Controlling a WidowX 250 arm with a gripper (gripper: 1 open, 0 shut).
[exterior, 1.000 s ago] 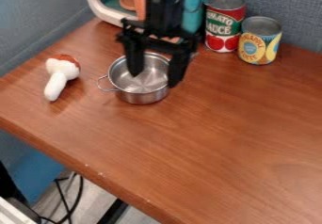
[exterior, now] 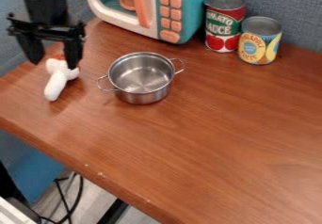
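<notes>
My black gripper (exterior: 63,51) is at the far left, its fingers pointing down just above and around the top of a white mushroom-shaped toy (exterior: 58,81); whether it is open or shut is hard to tell. The toy's red cap is mostly hidden by the gripper. To the right of the toy, a steel pot (exterior: 141,88) with two handles stands on the wooden table (exterior: 214,134).
A teal and white toy microwave (exterior: 176,16) stands at the back, beside a tomato sauce can (exterior: 223,23) and a yellow-labelled can (exterior: 259,40). The right and front of the table are clear. The table's edge runs along the lower left.
My gripper has moved left from over the pot to over the white toy. The toy and pot look unmoved.
</notes>
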